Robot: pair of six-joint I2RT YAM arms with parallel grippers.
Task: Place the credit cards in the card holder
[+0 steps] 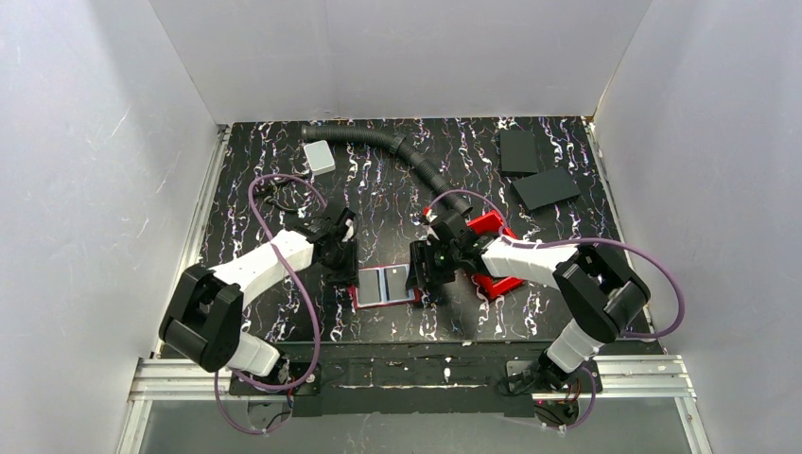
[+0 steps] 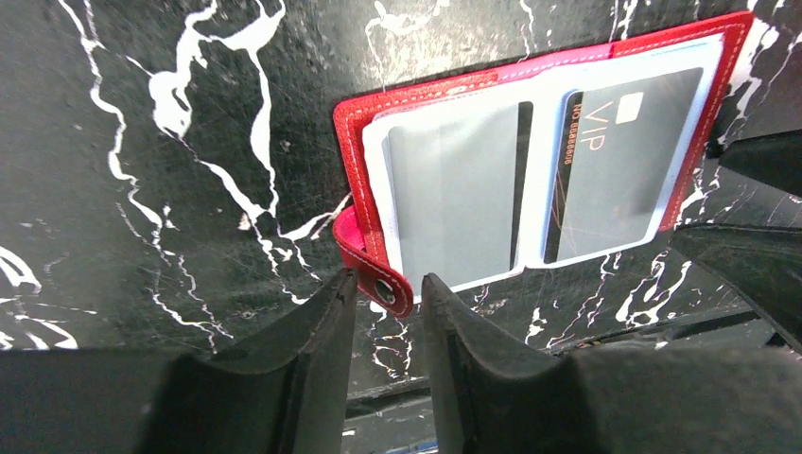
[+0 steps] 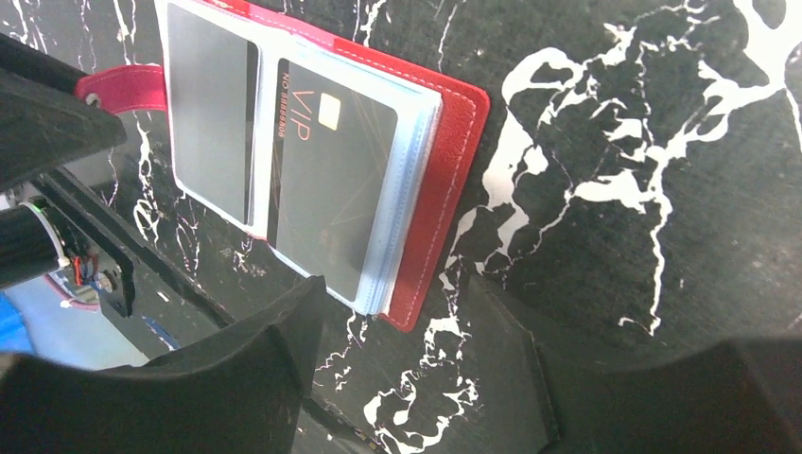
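The red card holder (image 1: 415, 294) lies spread flat on the dark marbled table, its two clear sleeves facing up. A dark VIP card (image 3: 333, 170) sits in the right-hand sleeve. In the other sleeve is a grey card (image 2: 454, 189) with a black stripe. At the holder's left edge my left gripper is open with a narrow gap, and the red snap strap (image 2: 374, 272) shows just ahead of its fingertips. By the right edge, my right gripper is open more widely, with nothing between its fingers.
A red object (image 1: 494, 284) lies partly under the right arm. A black hose (image 1: 355, 135) curves across the back. Two dark panels (image 1: 546, 189) lie back right, a small white box (image 1: 319, 157) back left. Bare table lies behind the holder.
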